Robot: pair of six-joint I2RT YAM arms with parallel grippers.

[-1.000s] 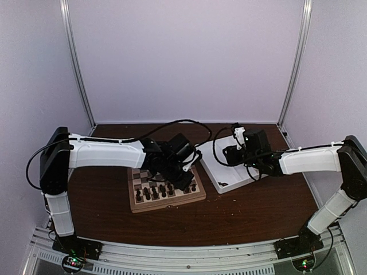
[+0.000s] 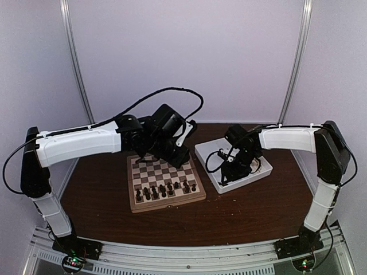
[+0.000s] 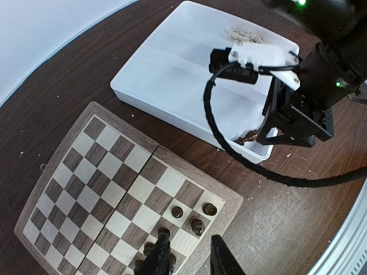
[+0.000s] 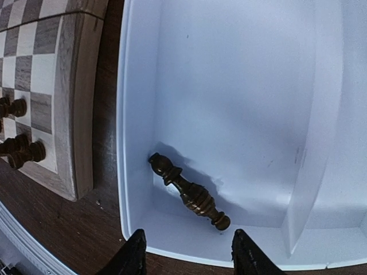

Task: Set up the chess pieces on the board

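The wooden chessboard (image 2: 163,172) carries several dark pieces (image 2: 163,190) along its near edge. One dark bishop-like piece (image 4: 196,197) lies on its side in a corner of the white tray (image 4: 229,74). My right gripper is open at that corner, its fingertips apart and short of the piece in the right wrist view. Over the board's right part is my left gripper, its fingers spread with nothing seen between them. Below it, dark pieces such as the corner one (image 3: 209,209) stand upright; the left fingers hide part of others.
The tray is split by a low divider (image 4: 312,132); light pieces (image 3: 245,36) are heaped in its far compartment. Both arms are close together between board and tray. Bare dark table (image 2: 172,226) lies in front.
My left arm has risen and drawn back from the near row of pieces, shifting left. The right arm has moved down and left, toward the tray's near corner.
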